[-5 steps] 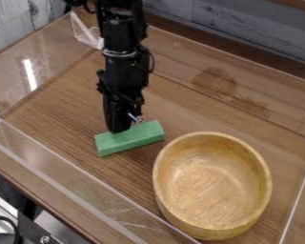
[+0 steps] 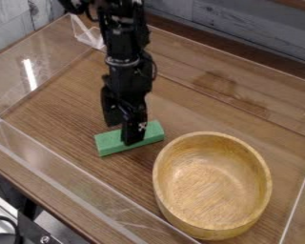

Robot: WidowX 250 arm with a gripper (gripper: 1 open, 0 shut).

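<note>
My black arm comes down from the top of the view, and its gripper (image 2: 126, 121) is low over a green rectangular block (image 2: 111, 143) lying on the wooden table. The gripper stands open, its dark fingers at the block's back part; whether they touch it cannot be told.
A large yellow bowl (image 2: 212, 186) sits to the front right of the green block. The wooden table (image 2: 225, 91) is clear behind the bowl and to the left of the block. A clear plastic piece lies at the back left edge.
The gripper has moved down toward the green block and now overlaps it in the view. The block and bowl look unmoved.
</note>
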